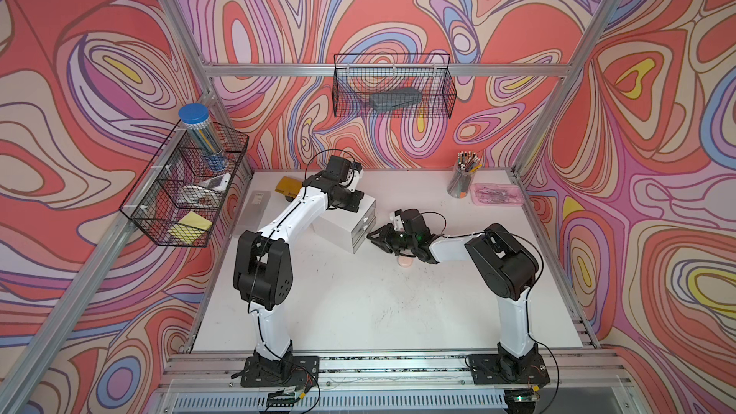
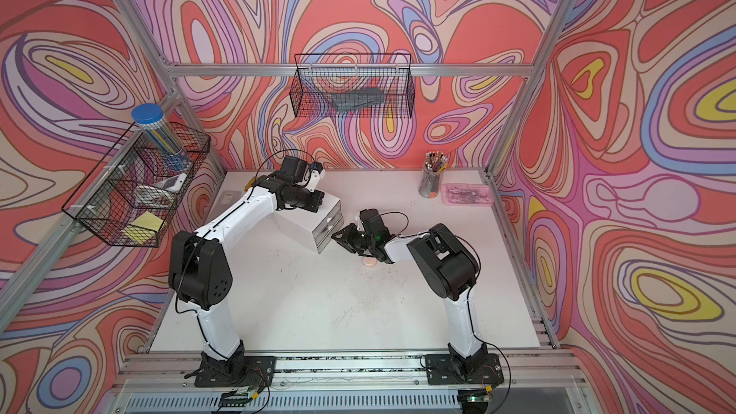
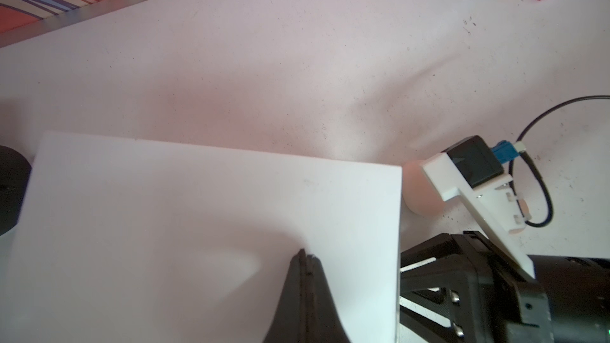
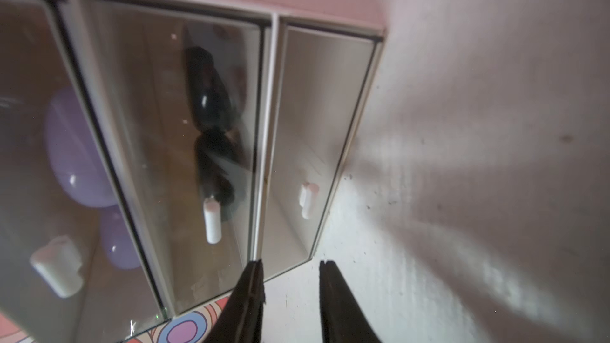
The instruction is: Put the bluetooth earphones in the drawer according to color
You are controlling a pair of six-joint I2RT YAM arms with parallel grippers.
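Observation:
My left gripper is shut, nothing showing between its fingers, over the top of the white drawer box (image 3: 209, 216). In the right wrist view the box has clear fronts with white knobs. Purple earphone cases (image 4: 75, 152) lie behind the left front, black cases (image 4: 213, 104) behind the middle front, and the right compartment (image 4: 317, 120), nearest the table, looks empty. My right gripper is part open and empty, close to the fronts near their knobs. A round pink case (image 1: 404, 261) lies beneath the right arm, beside the box.
A pencil cup (image 1: 460, 182) and a pink tray (image 1: 496, 194) stand at the back right. A wire basket (image 1: 188, 195) hangs on the left. The table's front half is clear.

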